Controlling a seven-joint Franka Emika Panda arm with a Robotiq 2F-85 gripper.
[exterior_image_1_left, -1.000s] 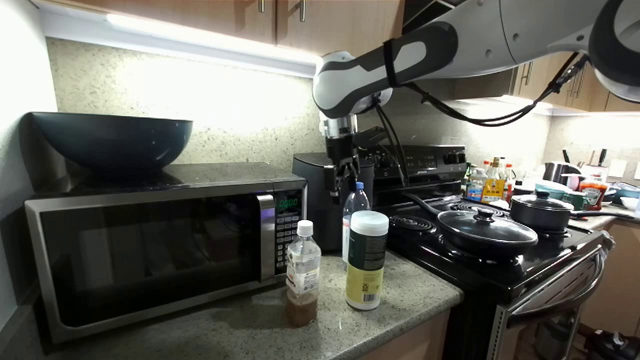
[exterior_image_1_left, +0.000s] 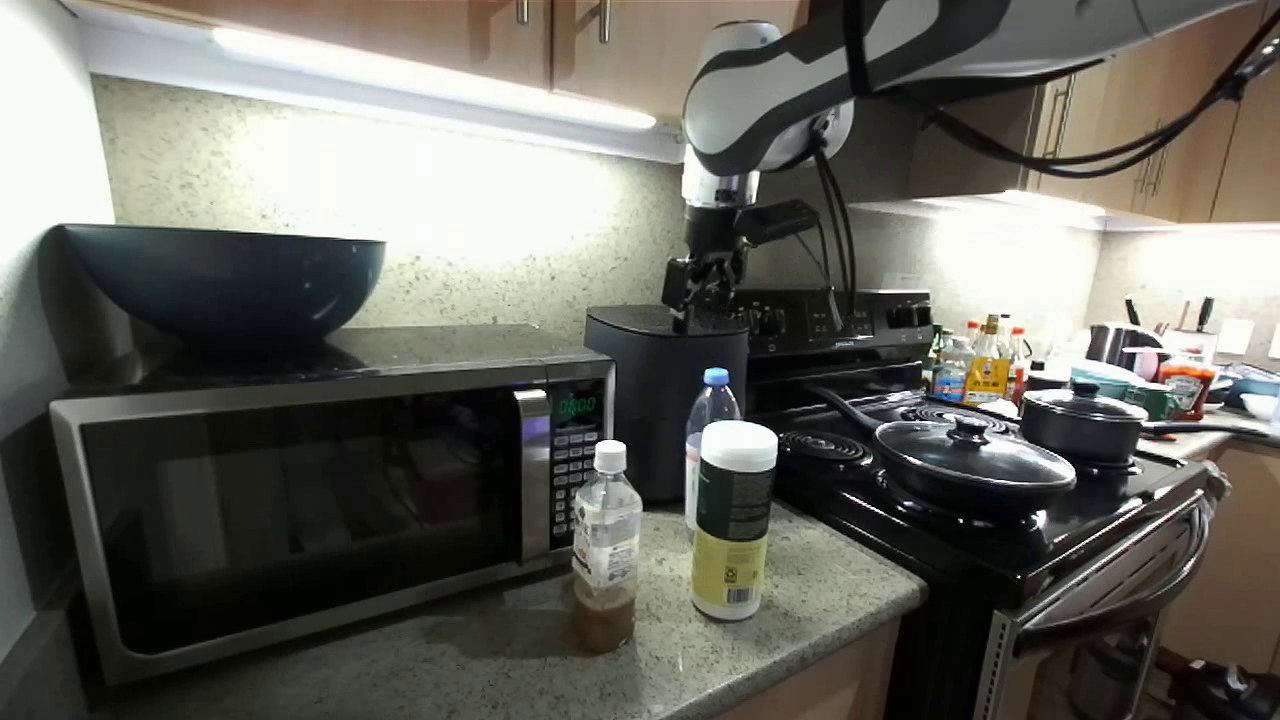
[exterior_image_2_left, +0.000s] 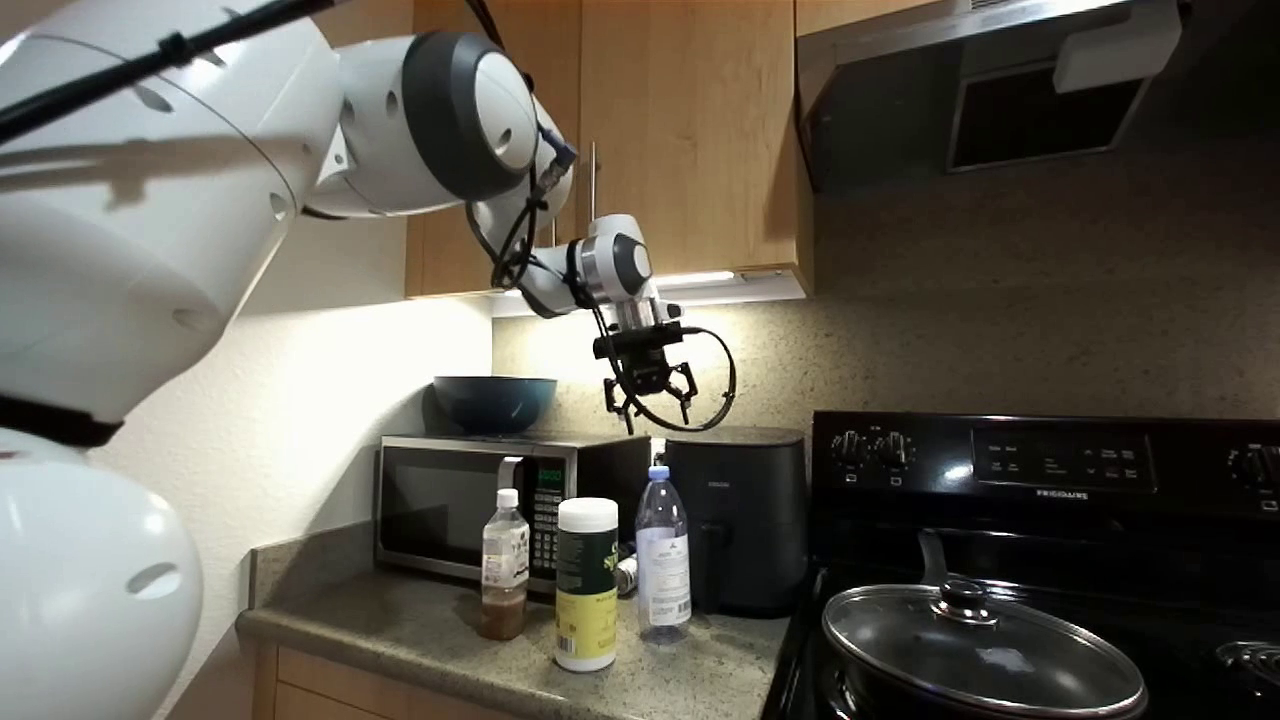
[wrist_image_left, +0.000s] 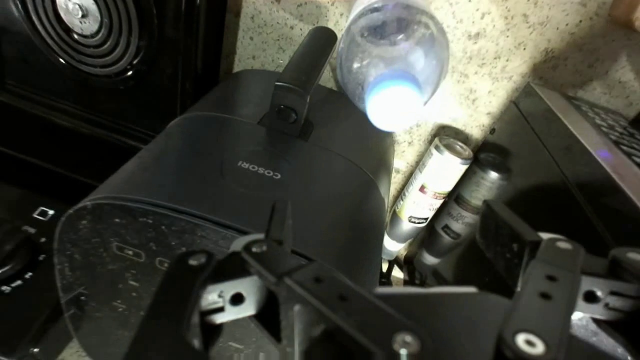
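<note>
My gripper (exterior_image_2_left: 657, 415) is open and empty, pointing down above the gap between the microwave (exterior_image_2_left: 415, 496) and the black air fryer (exterior_image_2_left: 734, 490). In the wrist view its fingers (wrist_image_left: 279, 225) are spread wide. Between and beyond them one slim, pale-labelled bottle or can lies in that gap, with its darker reflection in the microwave's glossy side. A clear bottle with a blue cap (exterior_image_2_left: 663, 558) stands in front of the air fryer. Closer to the counter's front are a green and yellow canister (exterior_image_1_left: 734, 522) and a white-capped bottle with brown liquid (exterior_image_1_left: 606, 546).
A dark bowl (exterior_image_1_left: 228, 282) rests on the microwave. To the right of the counter (exterior_image_1_left: 798, 612), the stove (exterior_image_1_left: 840, 492) carries a lidded pan (exterior_image_1_left: 974, 466) and a pot (exterior_image_1_left: 1082, 426). Upper cabinets (exterior_image_2_left: 690, 132) hang above. Bare counter shows along the front edge.
My arm has gone up, away from the blue-capped bottle, so the gripper now hangs higher, near the air fryer's top. The objects on the counter stand where they did.
</note>
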